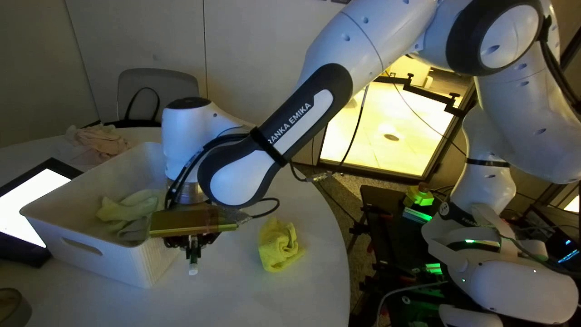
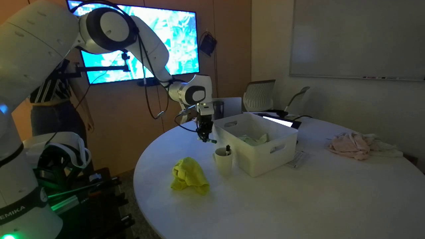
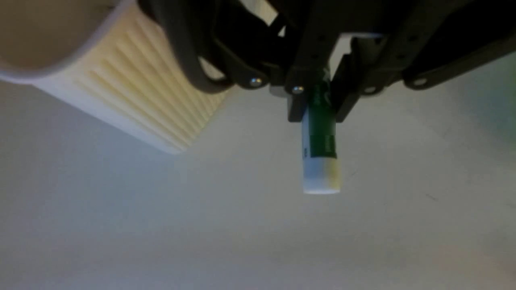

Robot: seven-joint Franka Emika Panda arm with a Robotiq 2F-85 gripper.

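Observation:
My gripper is shut on a green marker with a white end (image 3: 321,175), which sticks out past the fingertips. In exterior view 1 the gripper (image 1: 193,245) hangs above the table beside the white box's near corner, the marker's pale tip (image 1: 193,269) pointing down. From exterior view 2, the marker (image 2: 212,141) shows just above and to the left of a white cup (image 2: 223,162). A dark pen (image 2: 227,149) stands in that cup. The cup cannot be made out in exterior view 1.
The white box (image 2: 275,159) holds pale green cloths (image 1: 128,210). A crumpled yellow cloth (image 2: 189,175) lies on the round table (image 2: 279,203). Pinkish cloths (image 2: 350,145) lie beyond the box, and a bright screen (image 1: 27,204) is beside it. The table's front is largely clear.

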